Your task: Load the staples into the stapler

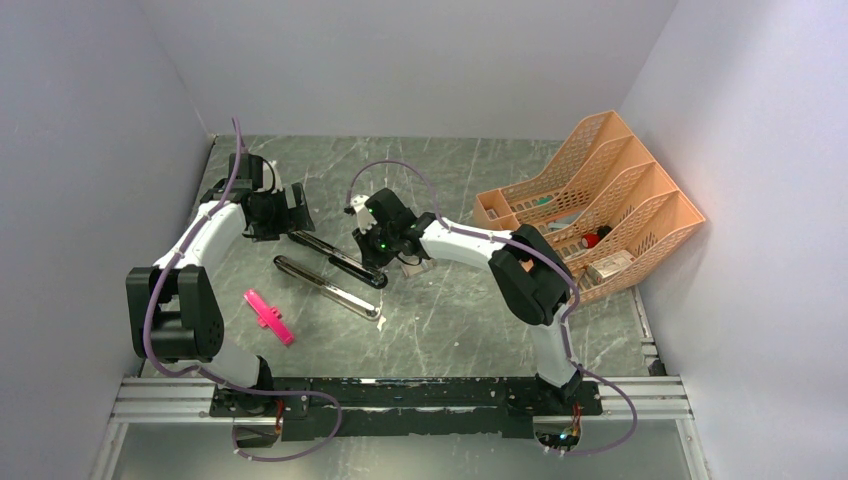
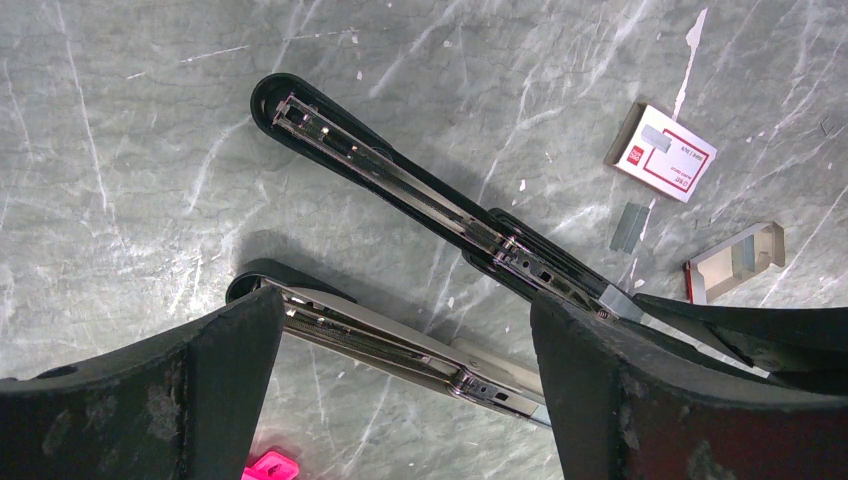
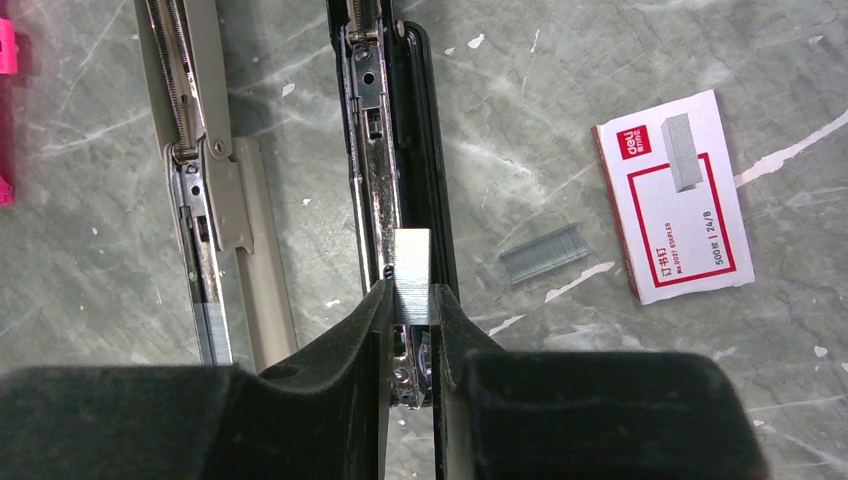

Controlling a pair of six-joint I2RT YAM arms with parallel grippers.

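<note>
The black stapler (image 2: 400,190) lies opened out on the table with its magazine channel facing up. Over that channel, near its front end, is a strip of staples (image 3: 412,265); my right gripper is shut on its near part. Whether the strip touches the channel I cannot tell. My left gripper stands open above the staplers, nothing between its fingers. Beside the black one lies a grey stapler (image 3: 190,200), also opened, with staples (image 3: 212,330) in its channel. A loose strip of staples (image 3: 545,254) rests on the table to the right.
A staple box (image 3: 680,200) with a small strip pictured on top lies right of the black stapler, near an open box part (image 2: 735,262). A pink plastic object (image 1: 268,316) lies front left. An orange organiser (image 1: 600,210) fills the right side.
</note>
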